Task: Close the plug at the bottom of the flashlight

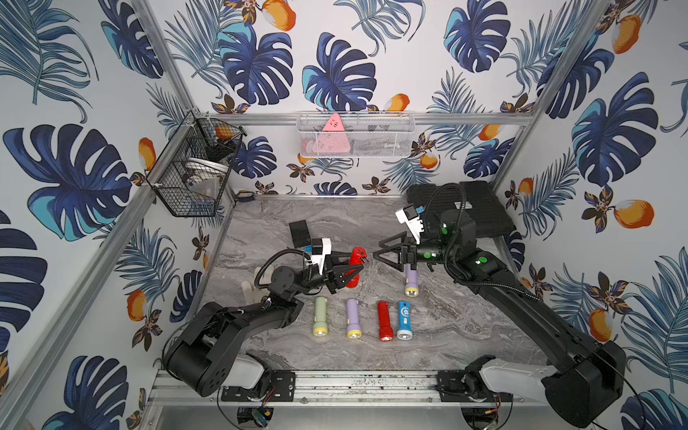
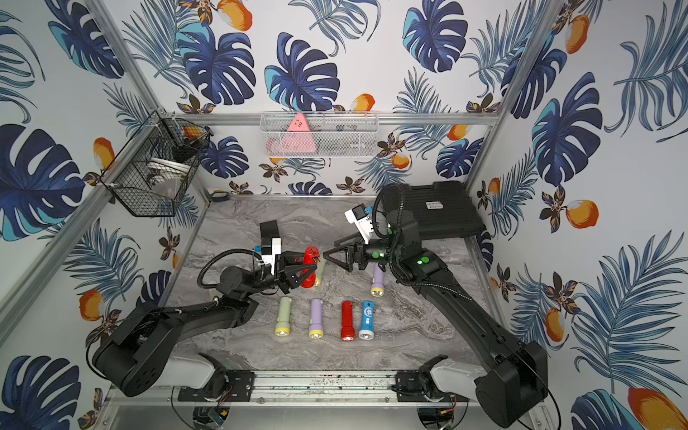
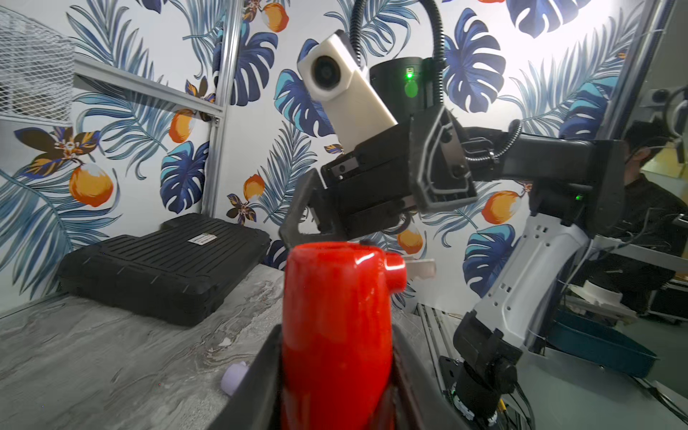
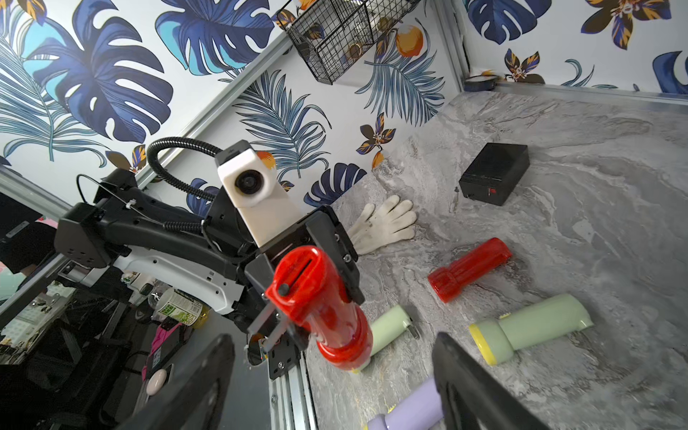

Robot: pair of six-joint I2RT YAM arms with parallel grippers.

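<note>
A red flashlight is held roughly upright above the table by my left gripper, whose fingers close around its body. In the right wrist view the end of the red flashlight faces me, showing a dark slot. From the left wrist view, a small red stub juts from the side near its top; whether this is the plug I cannot tell. My right gripper is open and empty, a short gap to the right of the flashlight's upper end.
On the table lie a green flashlight, a purple one, a red one and a blue one. Another purple flashlight lies below my right gripper. A black case fills the back right.
</note>
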